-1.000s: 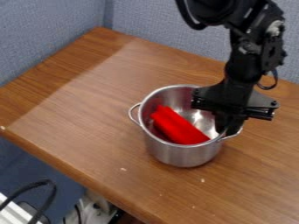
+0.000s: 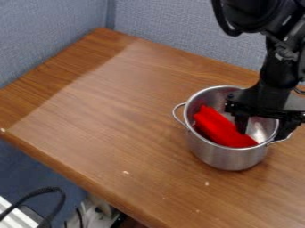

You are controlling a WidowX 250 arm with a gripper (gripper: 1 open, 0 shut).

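Observation:
A steel pot (image 2: 220,155) with side handles stands at the right of the wooden table. A long red object (image 2: 220,126) lies inside it, tilted along the pot. My black gripper (image 2: 256,111) reaches down over the pot's right part, its fingers at or inside the rim behind the red object; the fingertips are partly hidden, and I cannot tell what they touch.
The left and middle of the table are bare. A padded blue-grey wall (image 2: 179,31) runs behind it. Black cables (image 2: 48,196) lie beyond the table's near left edge.
The pot, with the red object inside, has moved to the right over the last second, along with my gripper.

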